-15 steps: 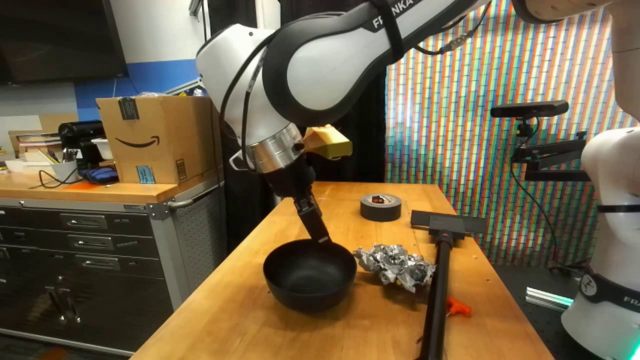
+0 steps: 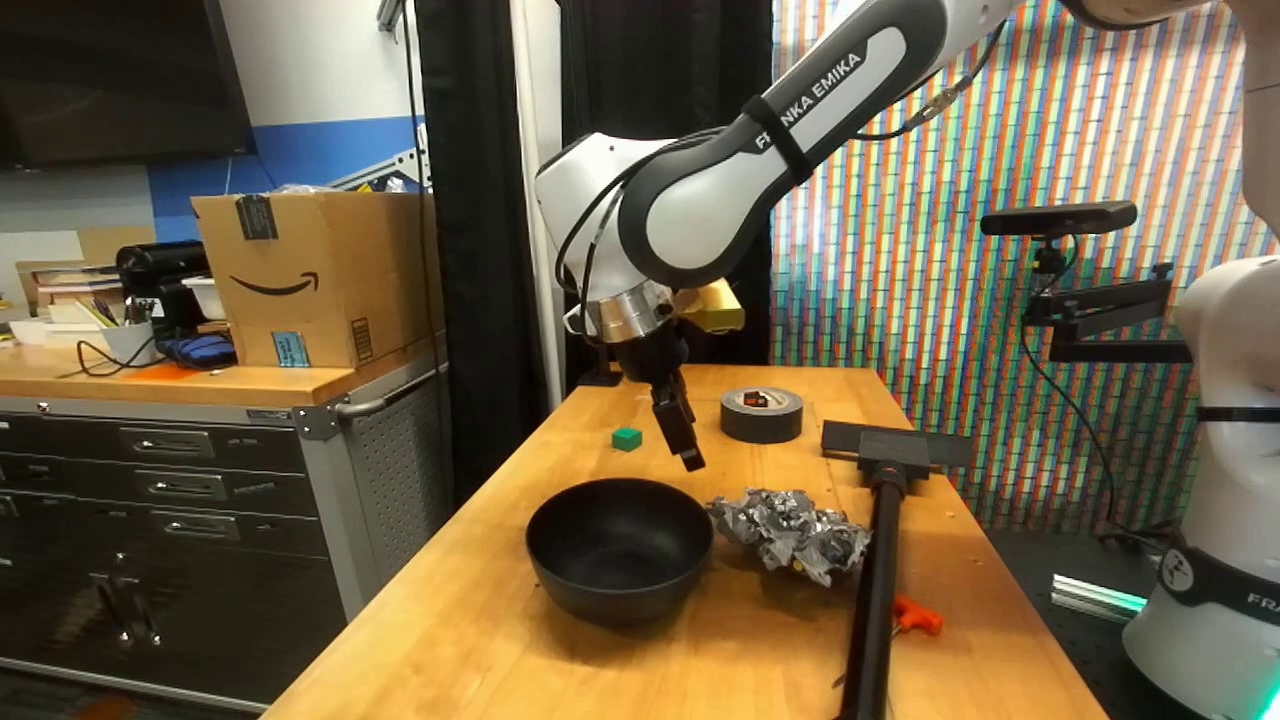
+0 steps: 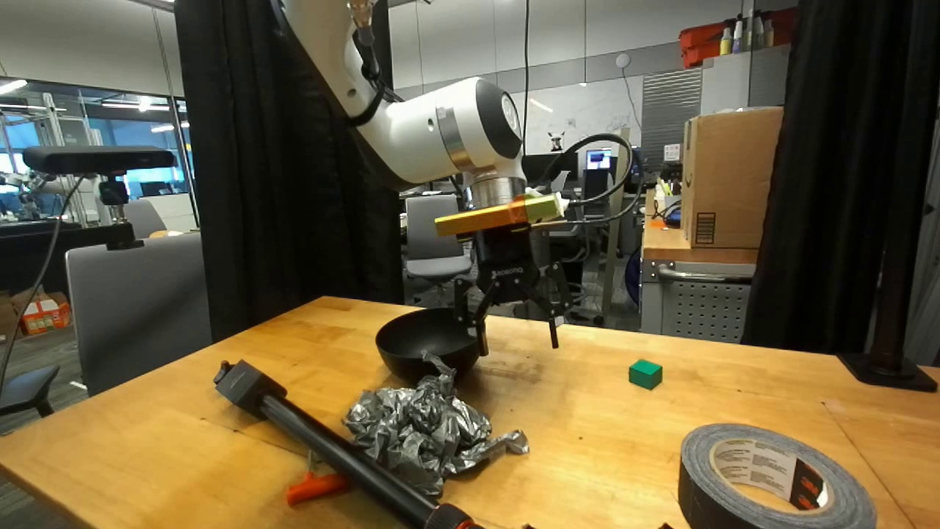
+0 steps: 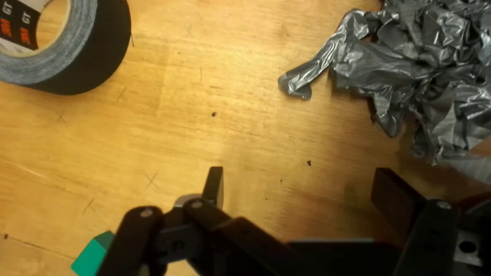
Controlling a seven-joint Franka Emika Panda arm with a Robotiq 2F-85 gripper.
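My gripper (image 3: 518, 345) stands open above the table, with nothing between its fingers. In the wrist view, bare wood shows in the gap between the two fingertips. The black bowl (image 2: 618, 558) sits upright on the table, and its inside looks empty in exterior view 1. A small green block (image 3: 645, 374) rests on the wood, apart from the gripper; the wrist view shows part of the block (image 4: 89, 257) at lower left, partly hidden by a finger. A crumpled silver-grey sheet (image 3: 423, 423) lies beside the bowl.
A roll of tape (image 2: 761, 415) lies flat toward the table's far end in exterior view 1. Along the right runs a black pole (image 2: 878, 576) with a flat head, an orange-handled tool (image 2: 918, 617) beside it. Open wood surrounds the green block.
The arm has moved away from the bowl, toward the tape roll's end of the table. The green block, hidden behind the gripper before, now shows in exterior view 1. The bowl has stayed put.
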